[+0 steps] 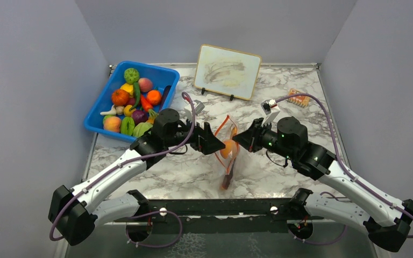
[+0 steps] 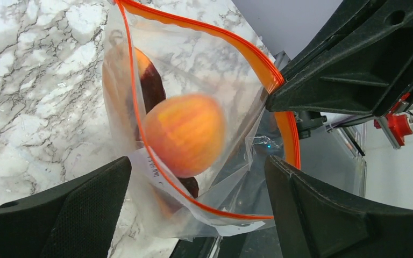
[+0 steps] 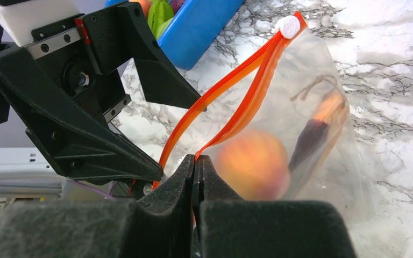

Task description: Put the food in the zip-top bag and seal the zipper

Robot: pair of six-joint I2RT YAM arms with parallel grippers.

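Held upright and gaping, the clear zip bag (image 2: pixel 121 107) has an orange zipper edge with a white slider (image 3: pixel 287 26) at one end. Inside its mouth is a round orange-yellow fruit (image 2: pixel 185 135), like a peach, blurred in both wrist views. Beside it in the bag leans a dark item with an orange end (image 3: pixel 316 128). My left gripper stands open over the bag mouth, its fingers apart and clear of the fruit. My right gripper is shut on the bag's orange rim, on the side facing it.
A blue bin (image 1: pixel 98 116) full of assorted produce stands at the back left. Behind the bag, a whiteboard (image 1: pixel 228 71) rests on a stand, with a small patterned packet (image 1: pixel 299 98) at the right. Marble tabletop (image 1: pixel 183 180) is bare around the bag.
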